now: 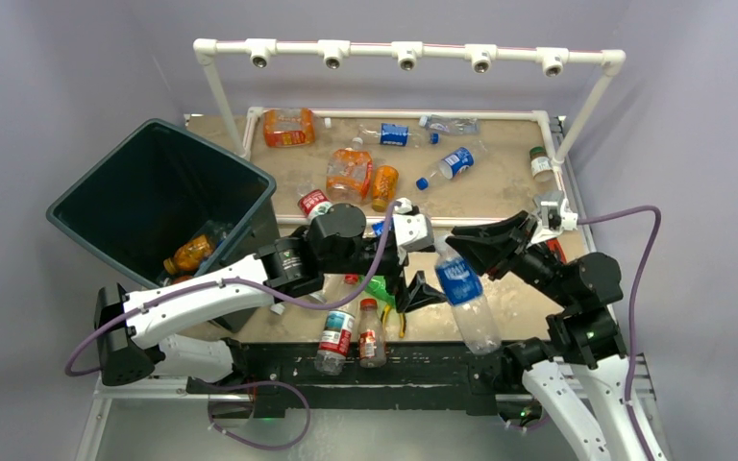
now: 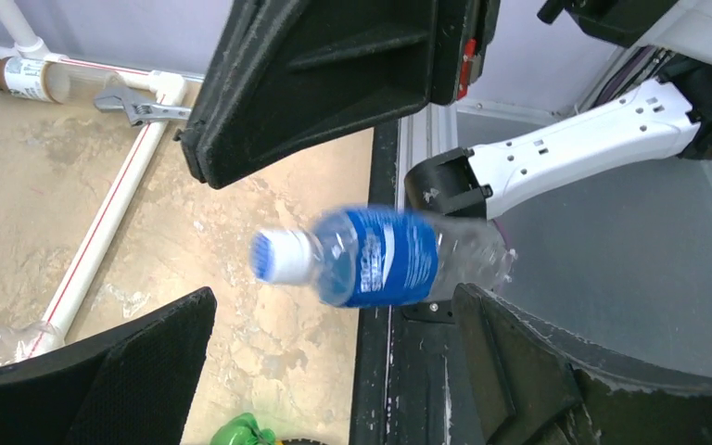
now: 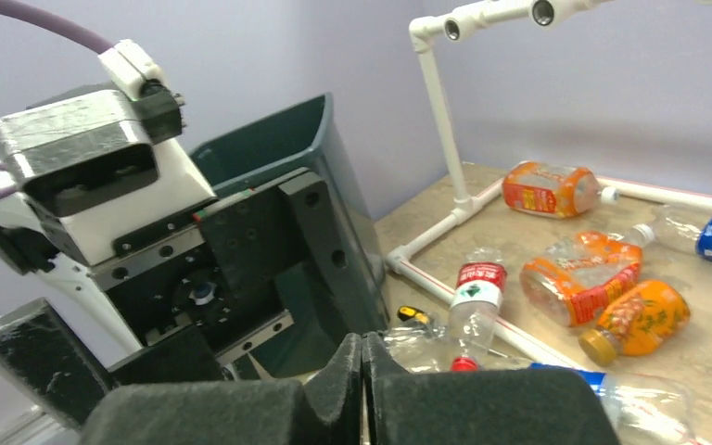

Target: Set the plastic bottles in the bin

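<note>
In the top view a clear blue-label bottle point(image 1: 460, 283) hangs tilted just below my right gripper point(image 1: 463, 248); in the left wrist view it is blurred, cap point(image 2: 283, 256) toward the left. My right gripper's fingertips point(image 3: 350, 389) look close together in its own view, with no bottle visible between them. My left gripper point(image 1: 413, 293) stands open left of that bottle, nothing between its fingers. The dark bin point(image 1: 91, 206) is at the left, with orange bottles point(image 1: 192, 252) inside. More bottles lie on the table, among them an orange one point(image 3: 547, 190) and a red-label one point(image 3: 477, 289).
A white pipe frame point(image 1: 406, 48) spans the back. Pliers lie near the front middle among bottles point(image 1: 334, 336). A wrench point(image 2: 139, 109) lies at the right side of the table, where some bare surface point(image 2: 241, 352) shows.
</note>
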